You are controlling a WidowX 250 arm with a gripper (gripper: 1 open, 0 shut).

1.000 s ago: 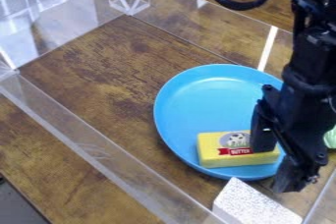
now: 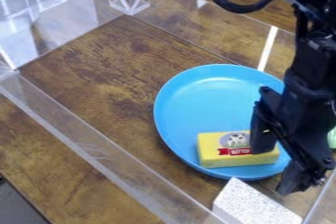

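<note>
A blue plate rests on the wooden surface, with a yellow butter box lying on its lower part, label visible. My black gripper reaches in from the upper right over the plate's right side, open, its fingertips at the right end of the box. The arm hides the plate's right edge.
Clear plastic walls border the wooden floor, which is bare at left. A white speckled block is at the bottom. A green item is partly hidden at far right. A cable hangs at the top.
My gripper has shifted very slightly; the plate and box have not visibly moved.
</note>
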